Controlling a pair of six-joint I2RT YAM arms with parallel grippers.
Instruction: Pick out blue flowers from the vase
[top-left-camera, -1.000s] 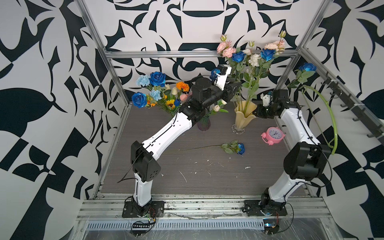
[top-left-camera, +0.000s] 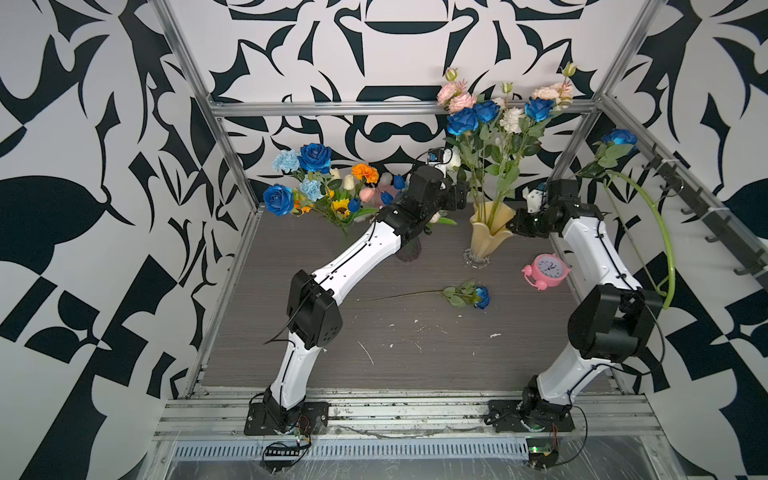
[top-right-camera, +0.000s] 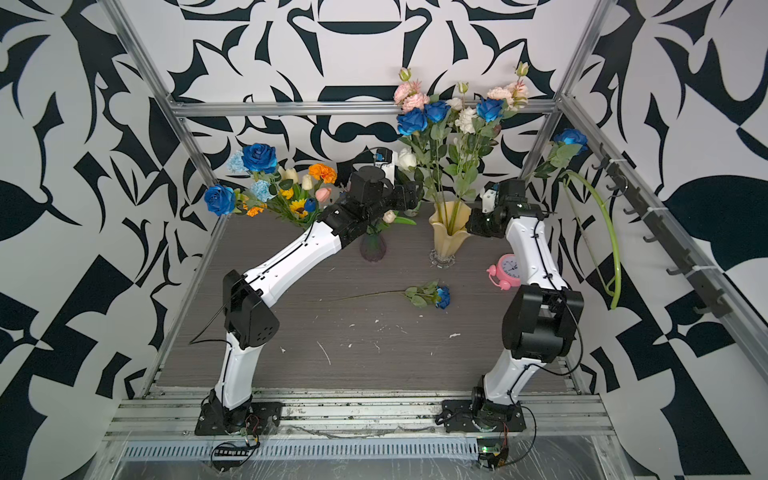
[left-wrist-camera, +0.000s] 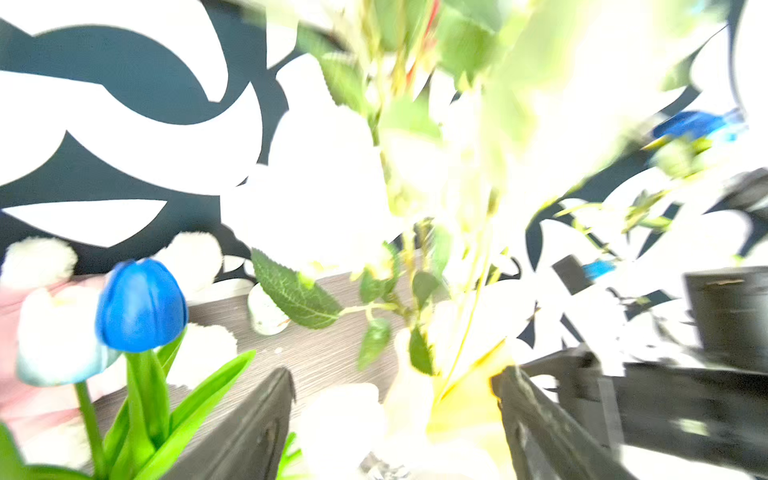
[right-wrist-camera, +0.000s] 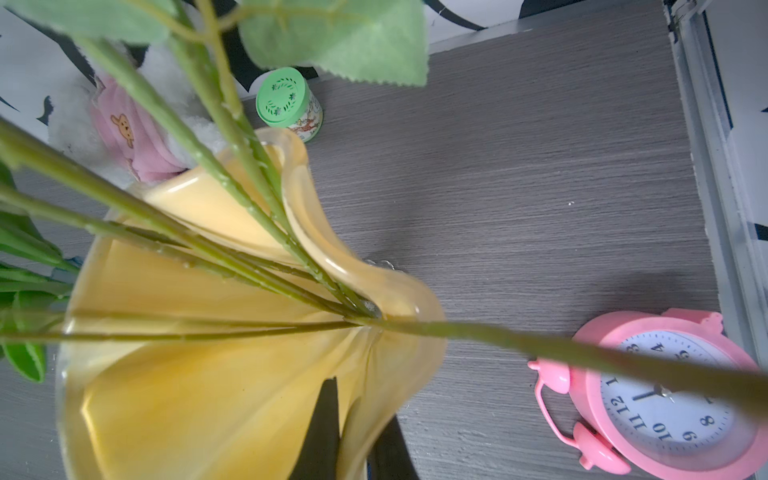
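Observation:
The yellow vase (top-left-camera: 485, 237) stands upright at the back right, holding several pink, white and blue roses (top-left-camera: 462, 121). In the right wrist view my right gripper is shut on the vase's rim, one finger inside and one outside. Left of the stems, my left gripper (top-left-camera: 461, 194) is open; its fingers (left-wrist-camera: 264, 416) are spread wide in the left wrist view. Leaves and stems appear beyond them, overexposed, and nothing is clearly held. One blue rose (top-left-camera: 481, 297) lies on the table in front of the vase, its stem pointing left.
A pink alarm clock (top-left-camera: 547, 270) sits right of the vase. Mixed flowers (top-left-camera: 340, 192) and a blue tulip (left-wrist-camera: 142, 305) stand left of it. Another blue rose (top-left-camera: 618, 139) rises at the right wall. The front table is mostly bare.
My left arm has shifted right and its gripper sits slightly lower. The vase's leftmost blue rose has moved up and right, closer to the other blooms. My right arm looks still.

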